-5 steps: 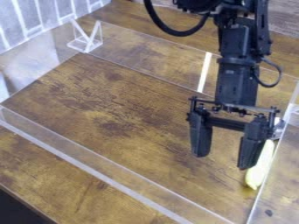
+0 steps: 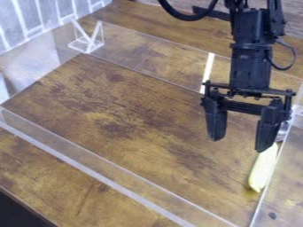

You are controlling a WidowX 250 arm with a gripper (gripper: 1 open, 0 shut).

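The black gripper (image 2: 242, 128) hangs over the right side of a clear-walled enclosure on a wooden surface, its two fingers apart and nothing between them. A pale yellow elongated object (image 2: 261, 170) lies along the enclosure's right edge, below and right of the gripper. Behind the gripper, near that edge, something silvery is mostly hidden.
Clear low walls (image 2: 106, 177) border the wooden floor (image 2: 119, 115), which is empty across its left and middle. A white bracket (image 2: 85, 40) stands at the back-left corner. White slats run along the upper left.
The gripper has risen and shifted slightly right, uncovering more of the yellow object, which appears to lie in the same place.
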